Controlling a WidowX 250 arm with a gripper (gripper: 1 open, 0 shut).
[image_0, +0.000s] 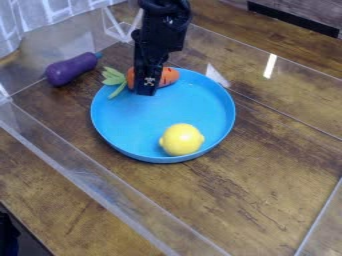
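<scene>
My black gripper (147, 80) reaches down from the top centre onto an orange carrot (166, 76) with green leaves (115, 76); whether its fingers grip it I cannot tell. The carrot is at the back of a blue plate (134, 125), partly hidden by the gripper. A yellow lemon (181, 139) sits at the plate's front.
A purple eggplant (70, 69) lies left of the plate. The wooden table (254, 190) is clear at the right and front, with clear plastic edges along the left and right.
</scene>
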